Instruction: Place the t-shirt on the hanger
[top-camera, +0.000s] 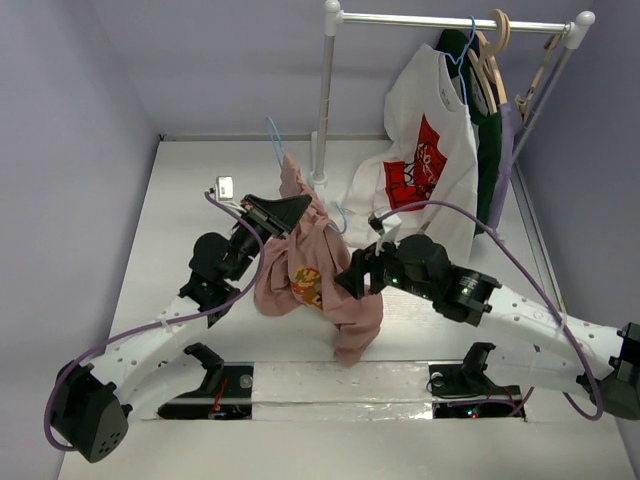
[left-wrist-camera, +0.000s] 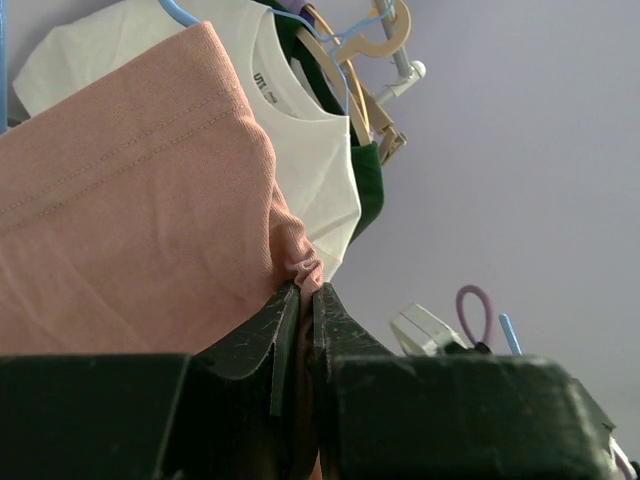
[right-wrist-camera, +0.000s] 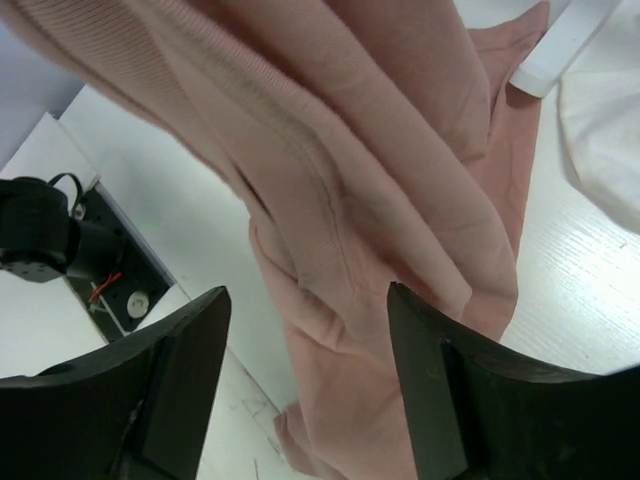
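The pink t-shirt (top-camera: 310, 250) hangs bunched from my left gripper (top-camera: 292, 216), its lower part trailing over the white table. In the left wrist view the left gripper is shut on a fold of the shirt (left-wrist-camera: 150, 190). Parts of a blue hanger (top-camera: 275, 137) stick out past the shirt's top and at its right side; the rest is hidden by cloth. At the shirt's right side my right gripper (top-camera: 358, 275) stands open. Its spread fingers (right-wrist-camera: 190, 345) show in the right wrist view, with shirt cloth (right-wrist-camera: 350, 270) beyond them and nothing gripped.
A clothes rack (top-camera: 430, 19) stands at the back right. On it hang a white shirt (top-camera: 440, 120) with a red print, plus green and purple garments on hangers. Bare table (top-camera: 200, 220) lies to the left.
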